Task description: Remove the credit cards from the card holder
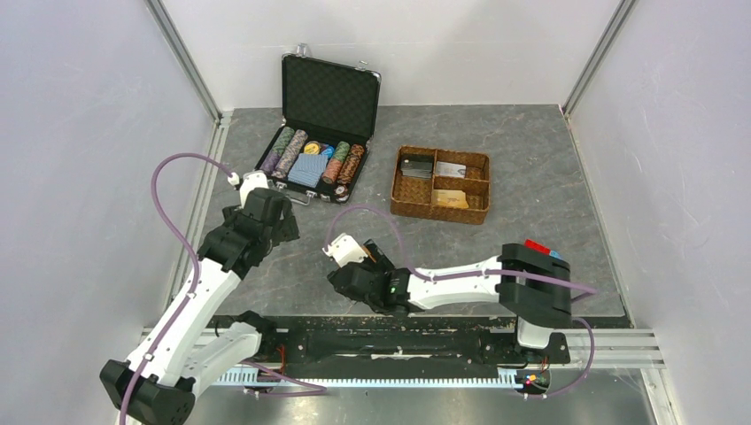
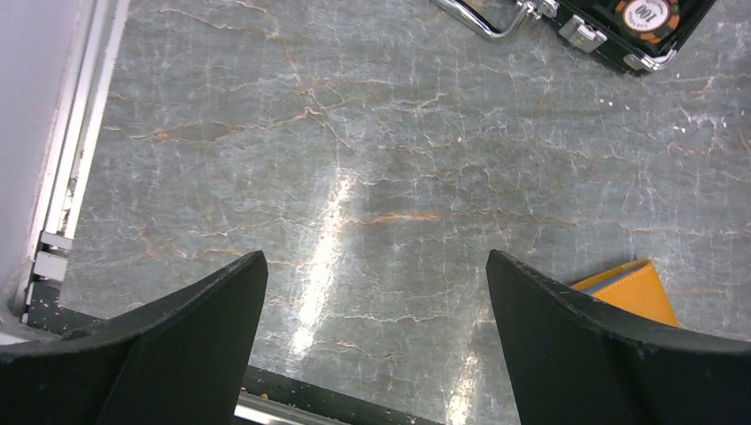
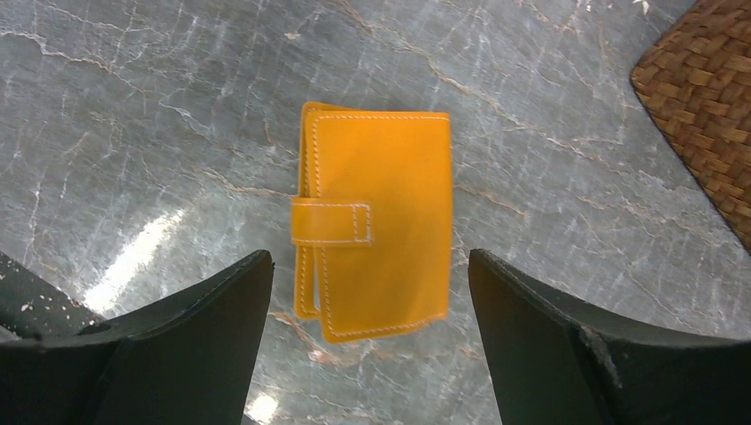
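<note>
The orange card holder (image 3: 390, 221) lies on the grey tabletop, its strap folded across the left side; in the right wrist view it sits between and beyond the fingers of my right gripper. These fingers are apart and do not touch it. From above, my right arm hides the holder. My left gripper stands open over bare tabletop on the left, nothing between its fingers. A corner of the card holder (image 2: 633, 290) shows behind its right finger. No cards show clearly.
An open black case (image 1: 330, 93) with poker chips stands at the back left. The woven basket (image 1: 438, 212), with several items in its compartments, is right of centre. Red and blue blocks (image 1: 538, 246) lie at the right, partly behind my right arm. Bare tabletop surrounds the holder.
</note>
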